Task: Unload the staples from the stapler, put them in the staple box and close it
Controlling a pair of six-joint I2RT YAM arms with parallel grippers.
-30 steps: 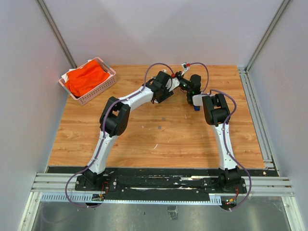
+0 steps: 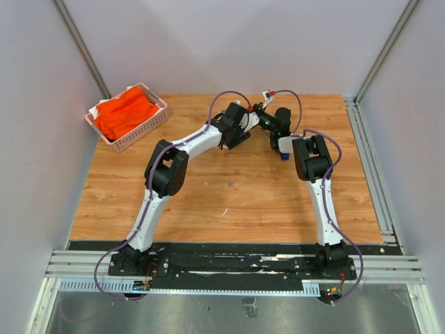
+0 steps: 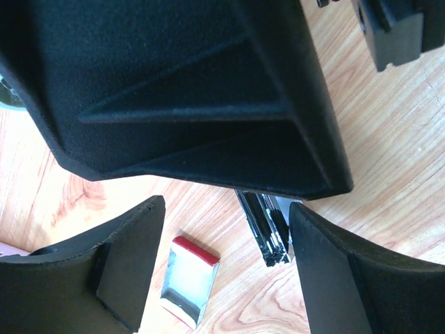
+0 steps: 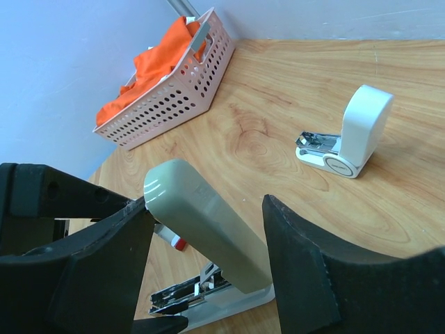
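Both grippers meet at a green-grey stapler (image 4: 205, 226) at the upper middle of the table in the top view. My right gripper (image 2: 259, 115) has its fingers either side of the stapler's raised top in the right wrist view; whether they grip it is unclear. My left gripper (image 2: 236, 129) is low beside the stapler's base, whose metal staple channel (image 3: 261, 223) shows between its fingers in the left wrist view; its grip is unclear.
A white stapler (image 4: 358, 129) stands apart on the table. A small red-edged case (image 3: 189, 278) lies nearby. A pink basket (image 2: 139, 136) with orange cloth sits at the back left. The front table is mostly clear.
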